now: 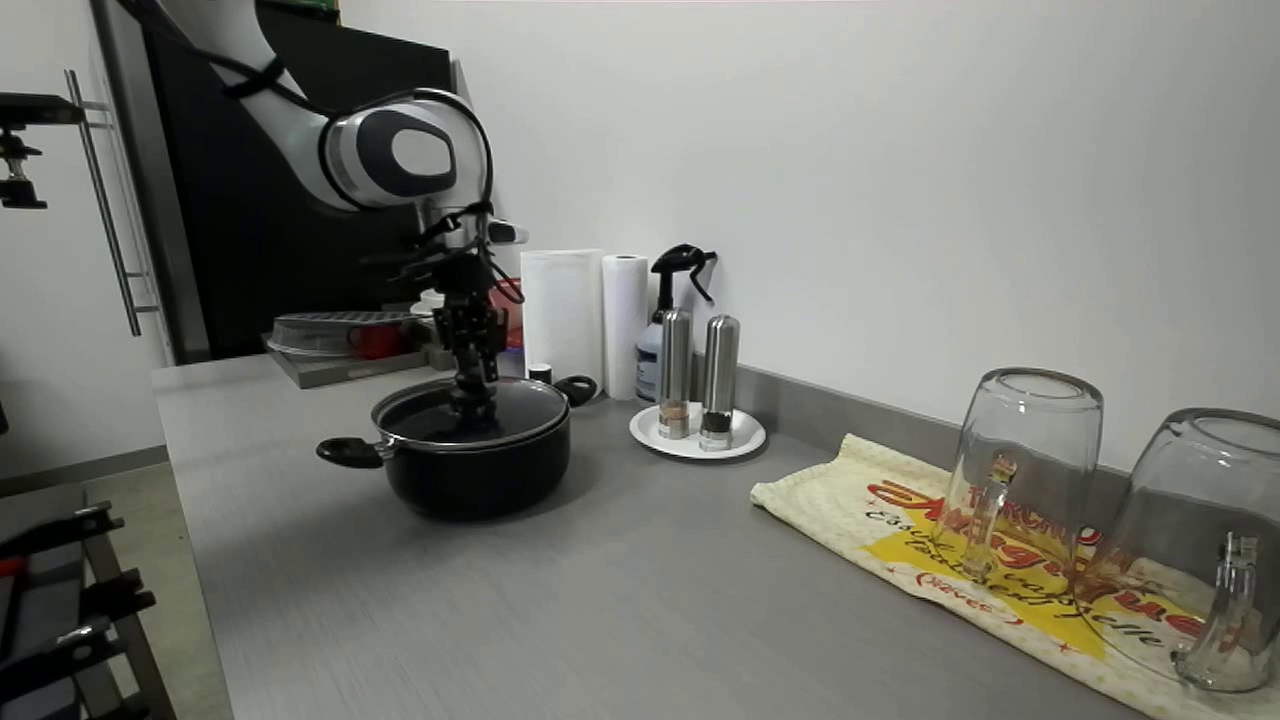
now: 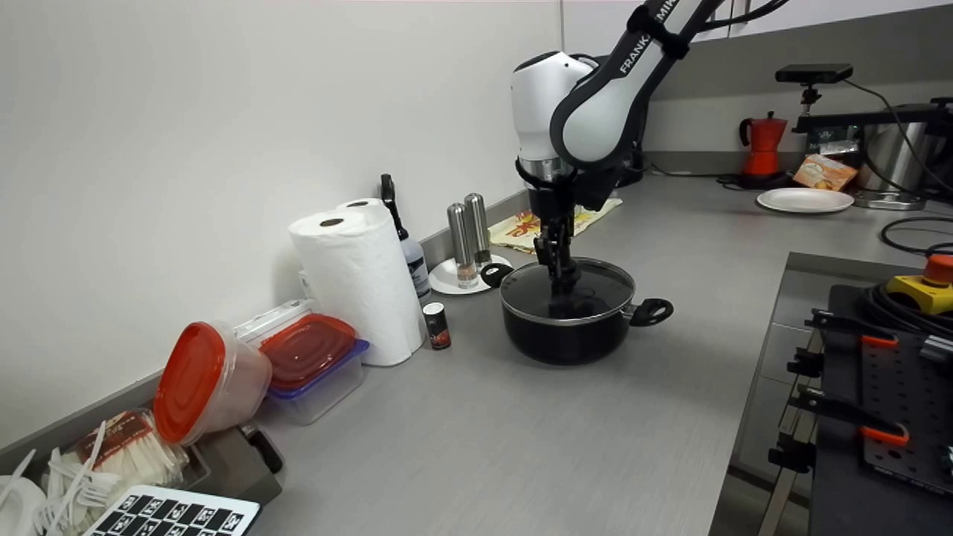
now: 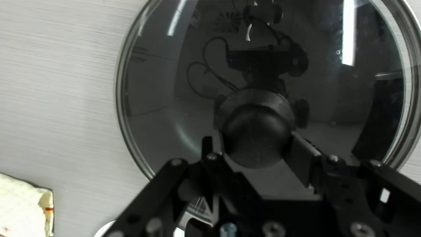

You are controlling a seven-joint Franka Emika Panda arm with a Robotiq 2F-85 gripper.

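A black pot (image 1: 480, 482) with two side handles stands on the counter in both exterior views. Over its mouth rests a glass lid (image 1: 528, 410) with a metal rim; in exterior view 1 it appears nearly level on the pot. My gripper points down at the lid's centre, shut on the round black lid knob (image 3: 256, 136), one finger on each side. Seen from the other side, the gripper (image 2: 563, 284) and the lid (image 2: 607, 286) hide the pot's inside. The wrist view shows reflections in the dark glass.
Behind the pot stand paper towel rolls (image 2: 357, 277), a spray bottle (image 1: 649, 358) and a white plate (image 1: 753, 434) with two mills. Glass mugs (image 1: 1020, 468) sit upside down on a cloth (image 1: 828, 494). The counter's front is clear.
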